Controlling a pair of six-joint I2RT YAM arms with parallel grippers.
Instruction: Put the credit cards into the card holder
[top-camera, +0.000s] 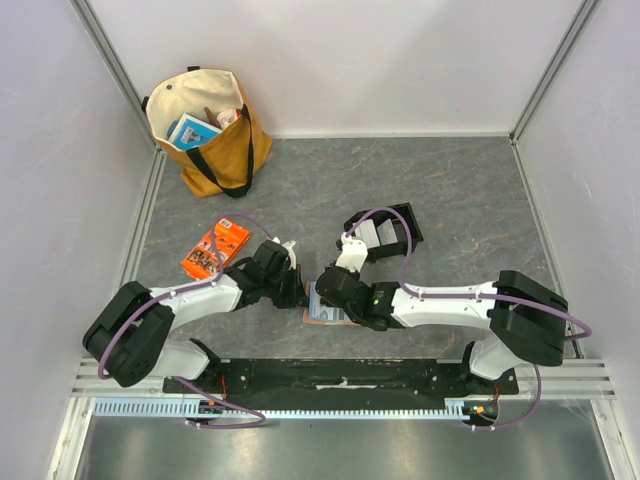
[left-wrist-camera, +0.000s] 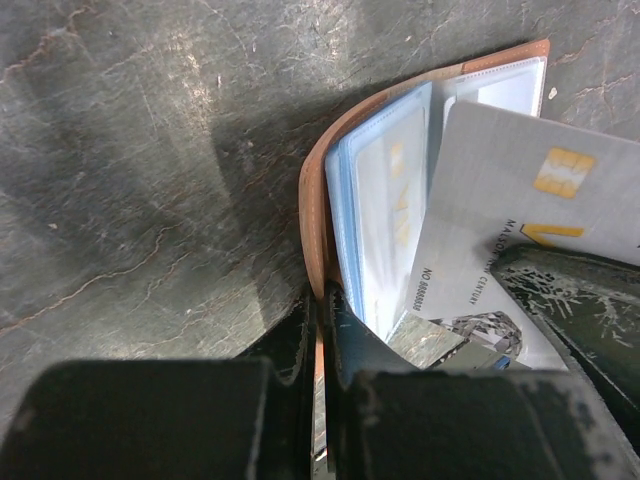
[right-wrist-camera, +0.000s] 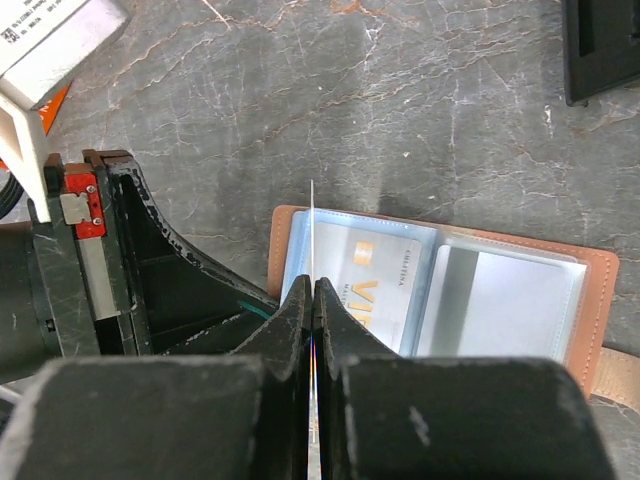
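The brown card holder (right-wrist-camera: 596, 290) lies open on the table, with clear sleeves; a VIP card (right-wrist-camera: 366, 268) shows in its left sleeve. My left gripper is shut on the holder's left edge. My right gripper is shut on a grey credit card, seen edge-on as a thin upright line in the right wrist view. That card hangs above the holder's sleeves, and the left wrist view shows its gold chip. A black card box (top-camera: 409, 220) with light cards inside stands behind the holder.
An orange packet (top-camera: 215, 248) lies at the left. Farther back is a yellow-brown bag (top-camera: 215, 135). Open grey table lies right of the black box. Both arms are close together over the holder.
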